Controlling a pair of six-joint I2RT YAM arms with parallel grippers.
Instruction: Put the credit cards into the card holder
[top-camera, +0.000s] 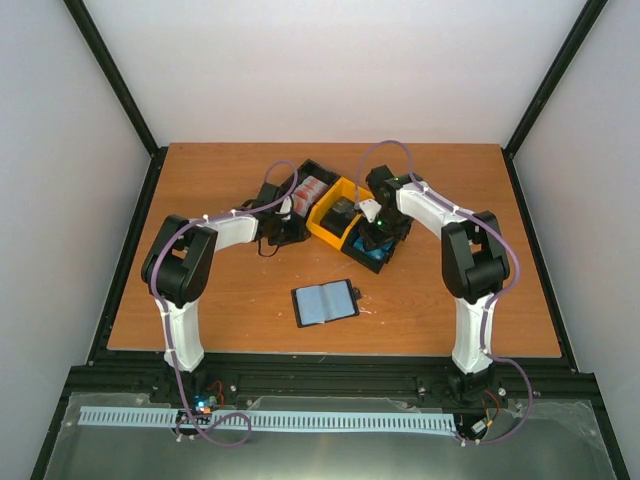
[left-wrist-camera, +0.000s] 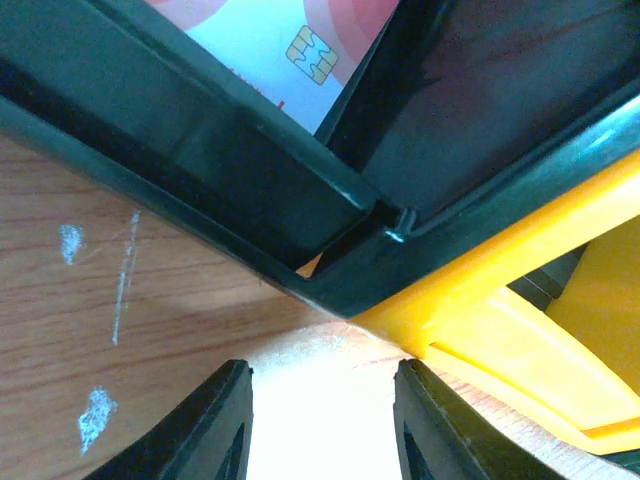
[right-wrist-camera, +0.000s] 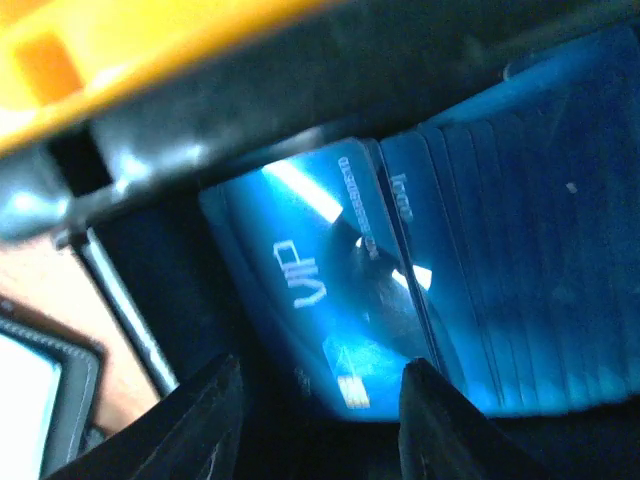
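Blue cards (right-wrist-camera: 500, 250) lie in a black compartment (top-camera: 375, 258) at the right end of the organizer, under my right gripper, whose fingers stand apart at the front card. The card holder (top-camera: 325, 302), a black booklet with pale sleeves, lies open at the table's front middle. Pink-and-white cards (left-wrist-camera: 300, 50) fill the left compartment. My left gripper is beside that compartment, with a bright white area between its fingertips, too washed out to identify.
A yellow middle compartment (top-camera: 325, 205) holds dark items. The wooden table (top-camera: 180, 320) is clear at its back corners and around the card holder.
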